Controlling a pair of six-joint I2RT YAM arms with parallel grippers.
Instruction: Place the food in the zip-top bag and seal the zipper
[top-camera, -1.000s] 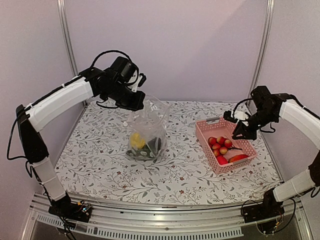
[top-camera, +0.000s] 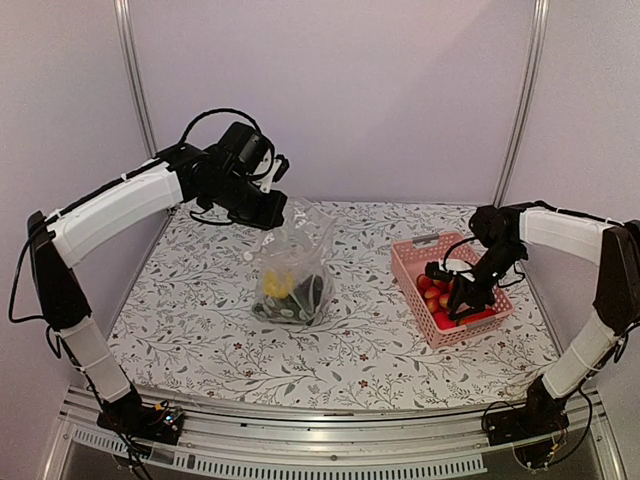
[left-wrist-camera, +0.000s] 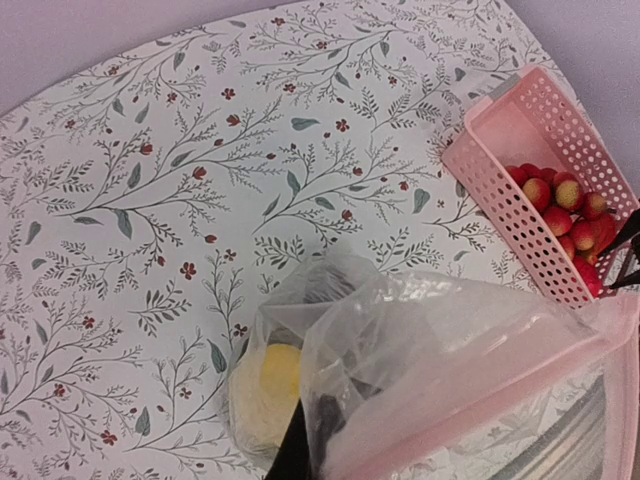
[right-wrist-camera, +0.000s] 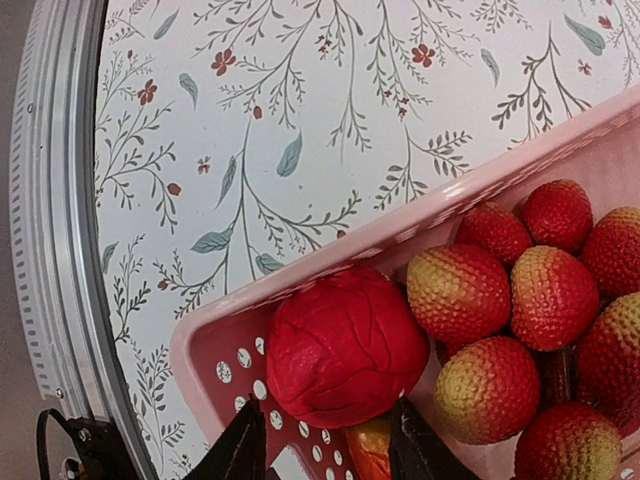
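A clear zip top bag (top-camera: 296, 250) stands on the table with a yellow item (top-camera: 278, 284) and a dark green item (top-camera: 310, 292) inside. My left gripper (top-camera: 272, 215) is shut on the bag's upper edge and holds it up; in the left wrist view the bag's pinkish rim (left-wrist-camera: 480, 405) stretches to the right. At the right, my right gripper reaches down into the pink basket (top-camera: 408, 268), its fingers parted. Just beyond its fingertips lies a round red food item (right-wrist-camera: 345, 345), with an orange-red one (right-wrist-camera: 372, 447) partly hidden below. Nothing is gripped there.
Several red and yellow fruits (right-wrist-camera: 545, 300) fill the basket's middle, beside the right gripper. The basket's perforated walls rise around them. Patterned table (top-camera: 360, 370) lies clear between bag and basket, and a metal rail (top-camera: 330, 440) runs along the front.
My right gripper has come down and left into the front part of the basket, over the red items. The left gripper has lowered slightly, still at the bag's top. The bag's contents look the same.
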